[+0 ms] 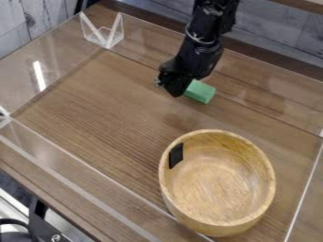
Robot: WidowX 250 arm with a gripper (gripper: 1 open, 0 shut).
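Note:
A small green block [199,93] lies on the wooden table toward the back centre. My black gripper [175,81] is down at its left end, partly covering it. The fingertips are dark and small, so what is between them cannot be made out.
A large tan bowl [217,197] with a black patch on its rim stands at the front right. Clear plastic pieces are at the back left and left edge. The left and middle of the table [101,132] are otherwise clear.

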